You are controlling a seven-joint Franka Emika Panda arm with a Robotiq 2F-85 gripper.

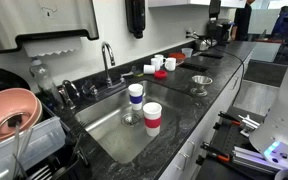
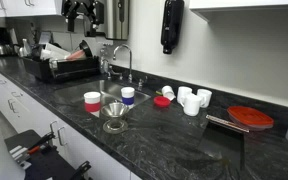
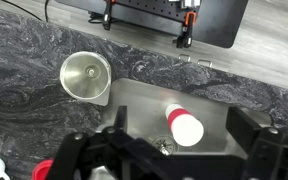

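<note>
My gripper points down with its fingers apart and nothing between them, high above the sink [image 3: 219,112]. In exterior view 2 the dark gripper [image 2: 82,22] hangs at the upper left, well clear of the counter. Below it, in the wrist view, a white cup with a red band [image 3: 187,130] shows between the fingers, some way down. Exterior view 1 has this red-banded cup [image 1: 152,118] upright at the sink, beside a white cup with a blue band [image 1: 136,95]. A metal bowl [image 3: 85,76] rests on the counter beside the sink.
Several white mugs [image 2: 187,97] and a small red lid [image 2: 162,101] stand along the back counter. A dark tray [image 2: 222,136] and a red lid [image 2: 250,117] lie farther right. The faucet [image 1: 108,62] rises behind the sink; a dish rack [image 2: 69,68] stands left. Dark counter front is mostly bare.
</note>
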